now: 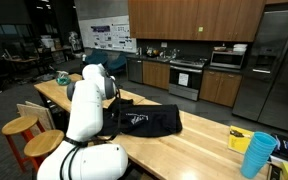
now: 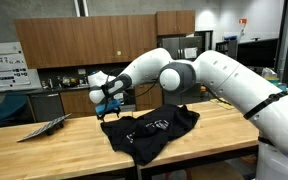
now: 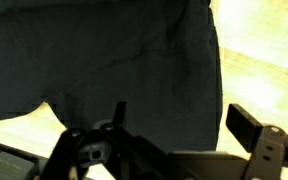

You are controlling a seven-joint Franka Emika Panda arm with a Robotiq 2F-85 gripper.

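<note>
A black cloth (image 2: 162,128) lies spread and wrinkled on the wooden table, with an uneven outline. In the wrist view the dark cloth (image 3: 154,65) fills most of the picture, bare wood showing along the right side and at the lower left. My gripper is open above it, fingers wide apart and nothing held between them. From exterior view 2, the arm reaches to the cloth's far left end, where the gripper (image 2: 108,106) hangs over or near its edge. Exterior view 1 mostly hides the gripper behind the white arm.
A blue cup-like container (image 1: 257,155) and yellow items (image 1: 240,140) stand at the table's right end. A dark flat object (image 2: 56,124) is on the left part of the table. Wooden stools (image 1: 22,126) stand beside the table. Bare wood lies right of the cloth.
</note>
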